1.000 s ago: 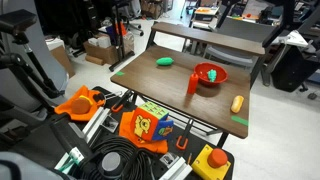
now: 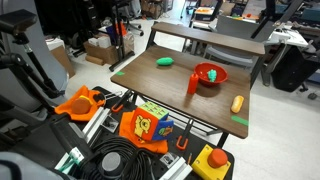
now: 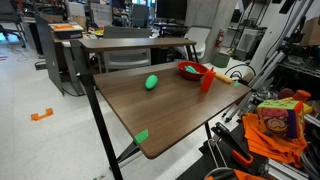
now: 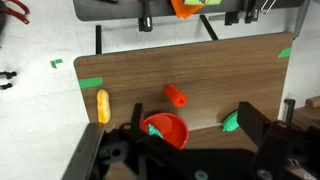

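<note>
On the brown table (image 2: pixel 150 82) stands an upright red cylinder (image 2: pixel 193 83), in front of a red bowl (image 2: pixel 221 86) with a teal thing (image 2: pixel 211 75) in it. A yellow elongated object (image 2: pixel 237 104) lies near one end, and a green rounded object (image 2: pixel 164 61) toward the other. From above, my gripper is open, its dark fingers wide apart with nothing held between them. The bowl (image 4: pixel 166 130) and the cylinder (image 4: pixel 175 95) appear below, between or just ahead of the fingers; the green object (image 4: pixel 231 122) is partly hidden by the right one.
Orange trays with colourful items (image 2: pixel 146 126) and black cables (image 2: pixel 105 150) lie beside the table's near edge. A yellow box with a red button (image 2: pixel 213 161) is at the lower right. Behind stands a higher shelf (image 3: pixel 130 43). Much of the tabletop is bare.
The dark arm parts at the upper right of exterior view 1 have shifted slightly. Everything on the table looks unmoved.
</note>
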